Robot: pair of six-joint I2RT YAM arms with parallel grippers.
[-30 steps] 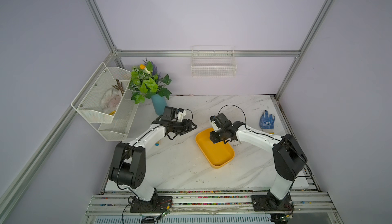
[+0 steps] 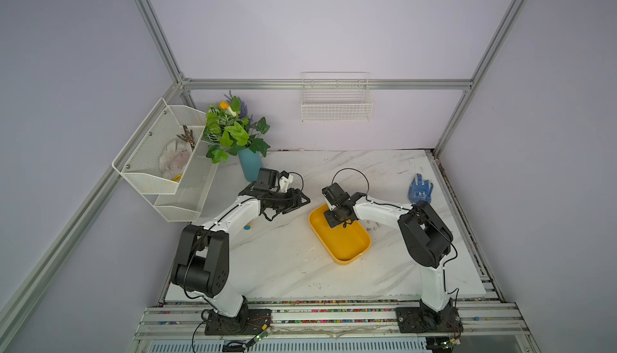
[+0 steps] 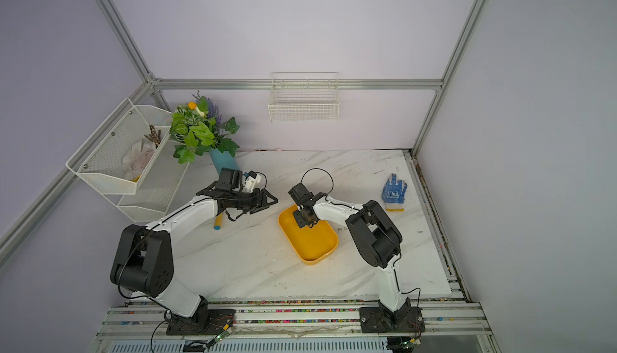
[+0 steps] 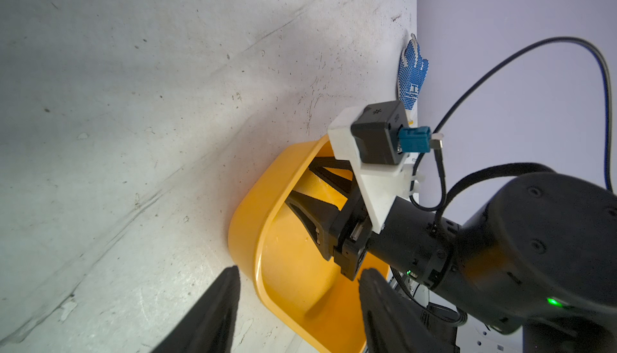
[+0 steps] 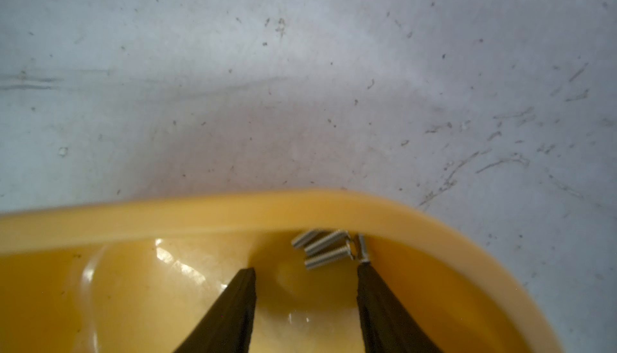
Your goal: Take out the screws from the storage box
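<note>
The yellow storage box (image 2: 344, 250) sits near the middle of the table. Inside it, several silver screws (image 5: 327, 256) lie clustered in a corner against the wall, partly hidden by the rim in the right wrist view. My right gripper is open and reaches into the box, its fingertips apart on the near side of the screws with nothing between them. Outside the box, beyond its left corner, my left gripper (image 2: 304, 200) hangs with its fingers (image 4: 215, 311) spread and empty. A few small metal pieces (image 2: 369, 228) rest on the table right of the box.
A blue vase (image 2: 250, 164) with flowers stands at the back left, beside a white mesh rack (image 2: 151, 185). On the right lies a blue glove (image 2: 420, 189). Bare table (image 2: 276, 263) extends left and in front of the box.
My right arm has swung left, carrying its gripper deeper into the box toward the far left corner. The box has shifted very slightly right. My left arm looks still.
</note>
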